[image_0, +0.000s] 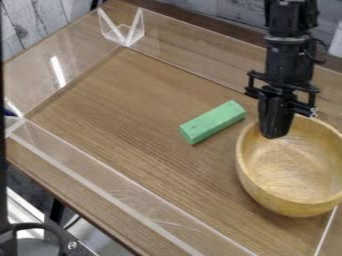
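Observation:
My gripper (274, 126) hangs pointing down over the back rim of a large tan bowl (289, 185) on the right side of the wooden table. The gripper looks shut, with nothing visible between its fingers. A green rectangular block (211, 122) lies on the table just left of the bowl, apart from it and from the gripper. The bowl's inside looks empty where it shows; the part behind the gripper is hidden.
A clear plastic piece (122, 28) stands at the far upper left. Dark cables or hardware (34, 240) sit at the lower left corner. The left of the table is otherwise clear.

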